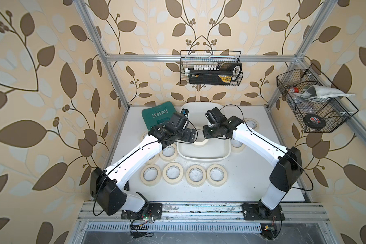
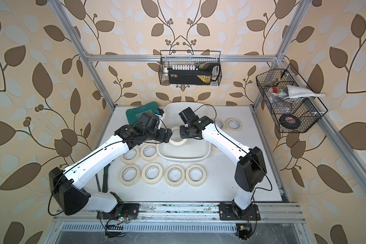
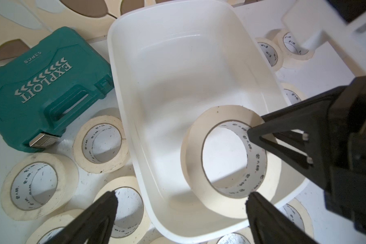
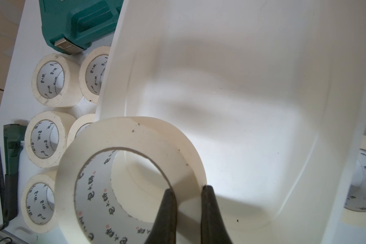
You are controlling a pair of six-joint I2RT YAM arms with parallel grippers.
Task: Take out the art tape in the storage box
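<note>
A cream roll of art tape (image 4: 130, 130) is pinched through its wall by my right gripper, one finger inside the ring and one outside. In the left wrist view the same roll hangs tilted over the white storage box (image 3: 130, 122), whose visible floor is bare. My left gripper stands wide open, its dark fingertips at either side of the lower edge with nothing clasped between them. From the top left view, both grippers face each other above the box, hiding part of the roll.
Several tape rolls (image 1: 172, 172) stand in front of the box and more flank both its sides. A green tool case (image 1: 158, 113) lies at the back left, and a green-handled tool (image 4: 10, 174) at the left. The table's front right (image 1: 260, 174) is clear.
</note>
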